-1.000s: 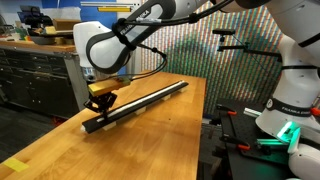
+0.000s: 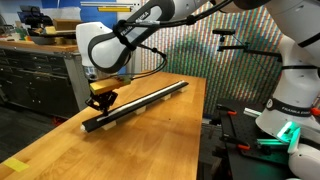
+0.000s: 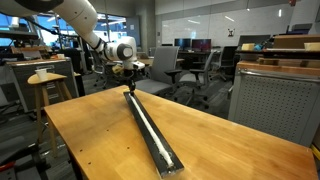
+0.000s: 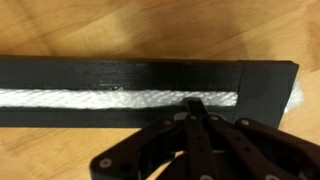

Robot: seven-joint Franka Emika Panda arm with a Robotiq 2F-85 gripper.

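Note:
A long black bar point(image 4: 60, 73) with a white, rope-like strip point(image 4: 120, 98) along its channel lies on the wooden table. In the wrist view the strip's frayed end pokes out past the bar's right end. My gripper is shut, its tips over the white strip near that end. Whether the tips touch or pinch the strip, I cannot tell. Exterior view 1 has the gripper point(image 2: 103, 114) at the bar's near left end, pointing down. In exterior view 2 the gripper point(image 3: 132, 92) is at the far end of the bar point(image 3: 160, 148).
Bare wooden tabletop point(image 2: 150, 145) lies on both sides of the bar. A yellow patch point(image 2: 15, 164) marks the table's left part. A wooden stool point(image 3: 52, 88) and office chairs point(image 3: 197, 82) stand beyond the table.

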